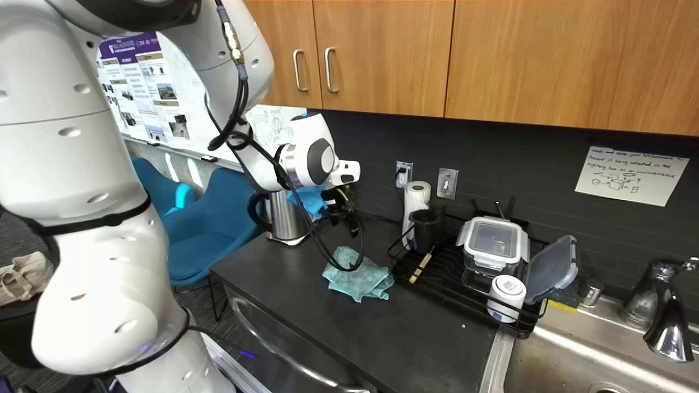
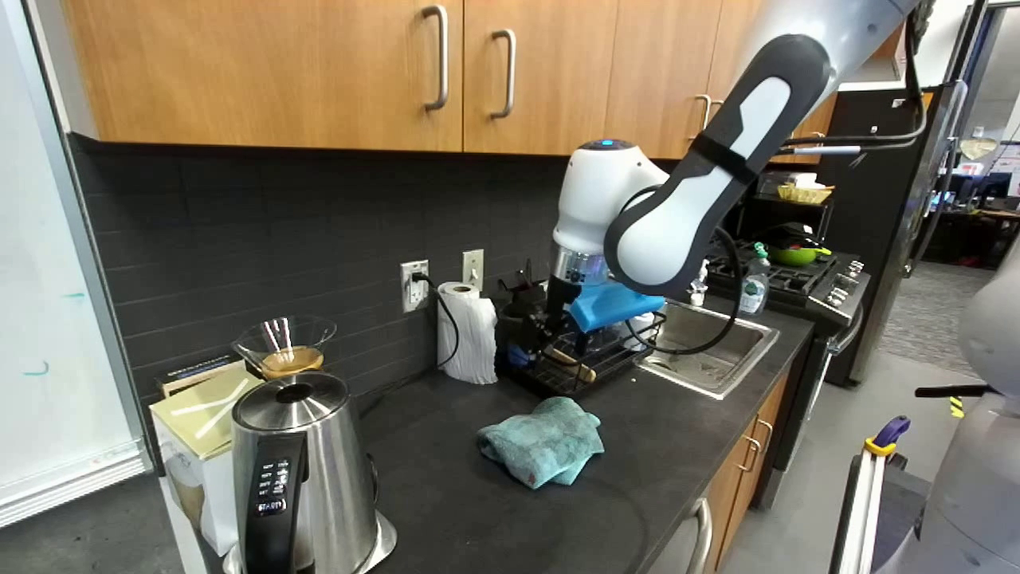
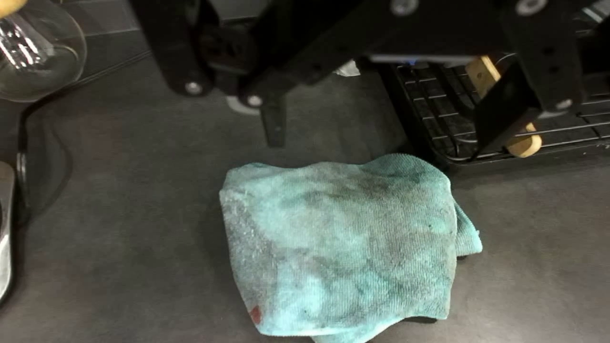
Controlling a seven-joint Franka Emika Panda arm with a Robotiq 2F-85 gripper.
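Note:
A folded teal cloth [image 3: 349, 246], faded in patches and with a small red mark near one corner, lies on the dark counter in all three views. Above and behind it hangs my gripper. Its fingers stand wide open, one dark finger [image 3: 275, 123] to the left and the other to the right, with nothing held between them. In exterior view 1 the gripper [image 1: 347, 215] is partly covered by a looping cable, and the cloth [image 1: 359, 274] lies below it. Exterior view 2 shows the cloth [image 2: 543, 442] nearer the camera than the fingers.
A black dish rack [image 1: 445, 275] holds a lidded container [image 1: 492, 242], a white cup [image 1: 506, 296] and a black cup [image 1: 427, 228]. Beyond it is the sink [image 1: 557, 367]. A steel kettle [image 2: 296, 459] and paper towel roll [image 2: 466, 335] stand nearby. The front counter is clear.

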